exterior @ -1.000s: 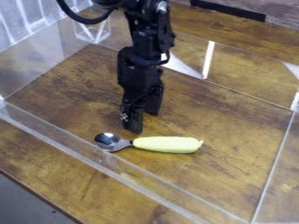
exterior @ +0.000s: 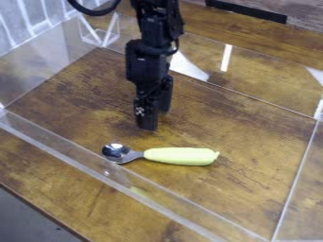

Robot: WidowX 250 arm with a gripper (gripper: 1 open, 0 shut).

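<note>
A black robot arm reaches down from the top centre, its gripper (exterior: 146, 113) low over the wooden board, behind a metal spoon (exterior: 117, 152). Whether its dark fingers are open or shut is hard to make out. The spoon's pale yellow-green handle, shaped (exterior: 180, 156) like a corn cob or a squash, lies flat to the right of its bowl.
Clear plastic walls (exterior: 297, 196) border the wooden work surface (exterior: 70, 99). Bare board lies left and right of the arm. A dark strip (exterior: 259, 14) runs along the back.
The arm and gripper have risen slightly and drawn back a little from the spoon. The spoon and its yellow-green handle look unmoved.
</note>
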